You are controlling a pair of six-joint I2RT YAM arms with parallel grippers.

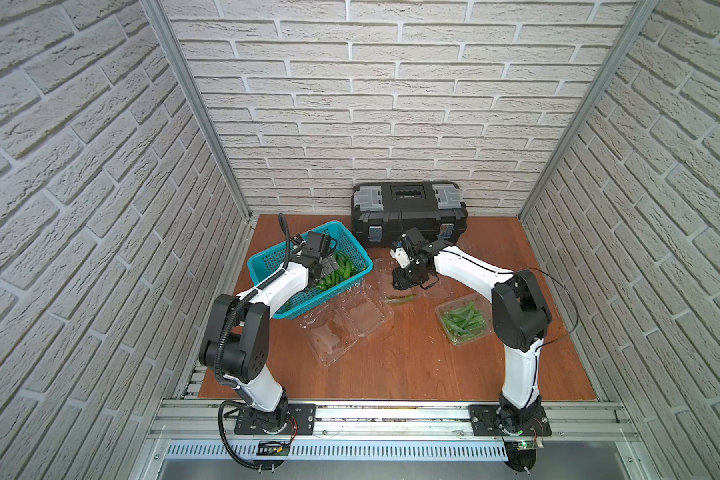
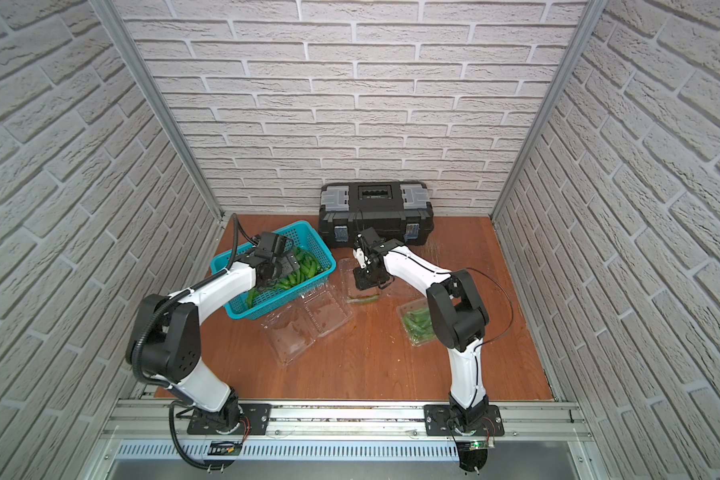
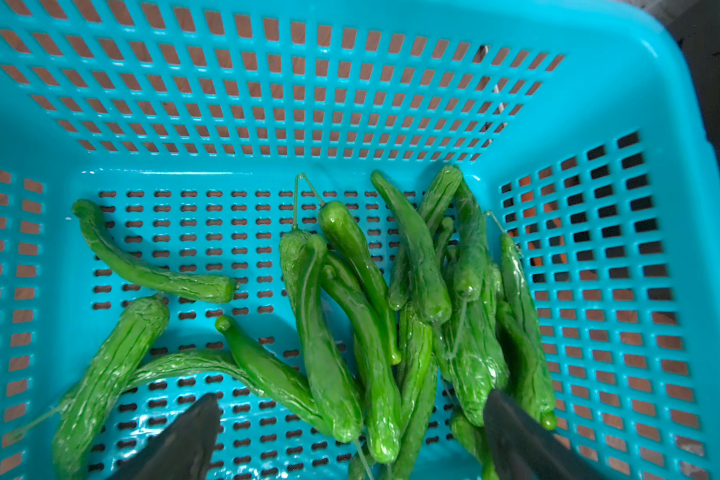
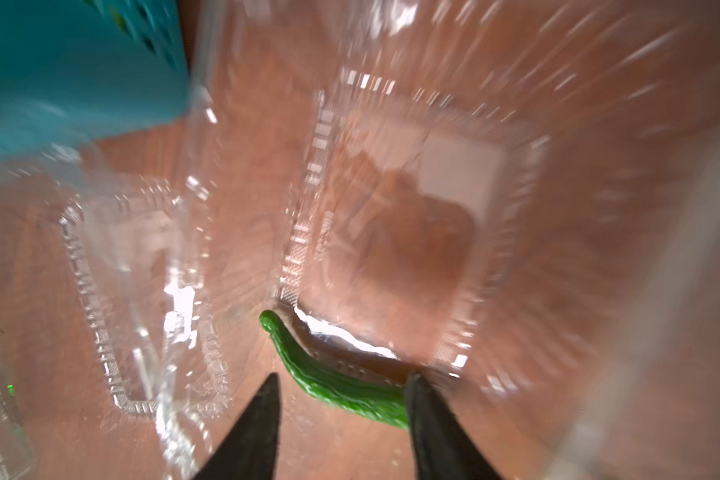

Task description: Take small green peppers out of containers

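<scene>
One green pepper point(image 4: 328, 382) lies along the near edge of an open, clear container point(image 4: 400, 232); whether it is inside the rim or just outside, I cannot tell. My right gripper is above it, fingers apart, and the pepper shows between and beyond the fingers without visible grip. Several green peppers point(image 3: 328, 344) lie in the blue basket point(image 3: 688, 120). Over that basket hangs my left gripper, open and empty, its fingertips above the peppers. Another clear container point(image 1: 462, 320), at the right, is filled with several green peppers.
An open clear container point(image 1: 344, 320) without peppers lies in front of the basket. Behind the right gripper stands a black toolbox point(image 1: 409, 209). The front middle of the wooden table point(image 1: 412, 368) is clear.
</scene>
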